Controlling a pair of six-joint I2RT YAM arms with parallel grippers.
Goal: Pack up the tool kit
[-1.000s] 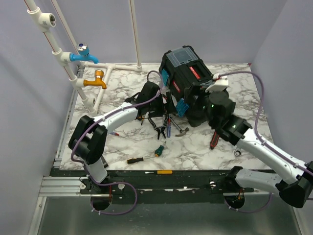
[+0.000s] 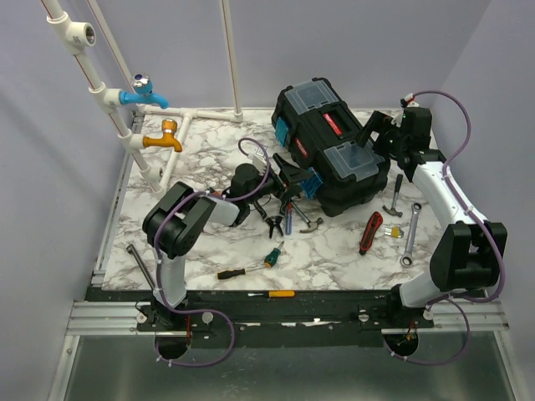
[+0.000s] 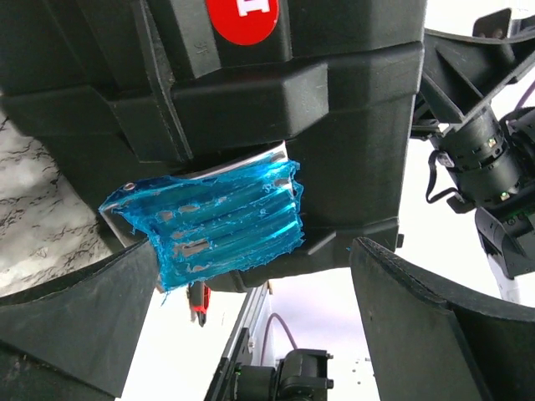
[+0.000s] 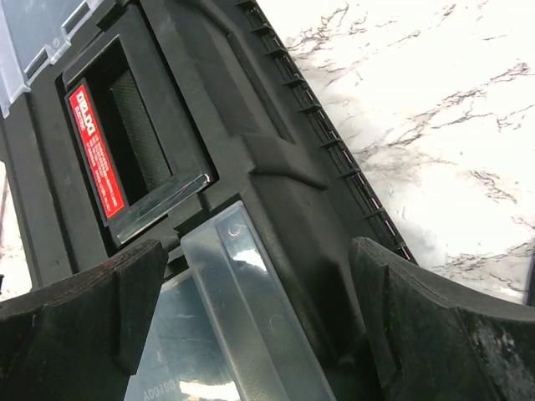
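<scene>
A black tool box [image 2: 322,134] with clear lid compartments stands closed at the back, turned at a slant. Blue latches are on its front; one blue latch [image 3: 221,221] appears between the open fingers of my left gripper, apart from them as far as I can tell. From above, my left gripper [image 2: 297,175] is at the box's front side. Behind the box's right end, my right gripper [image 2: 374,132] stands open. In the right wrist view the box's clear lid [image 4: 251,292] lies below and between the open fingers of this gripper.
Loose on the marble table are a red utility knife [image 2: 370,233], a wrench [image 2: 411,235], a hammer [image 2: 393,195], a claw hammer [image 2: 309,222], pliers [image 2: 272,221] and several screwdrivers. White pipes with taps [image 2: 165,138] rise at the back left.
My right arm has swung back and to the right, from in front of the box to its right end. The left gripper has shifted slightly near the front latch.
</scene>
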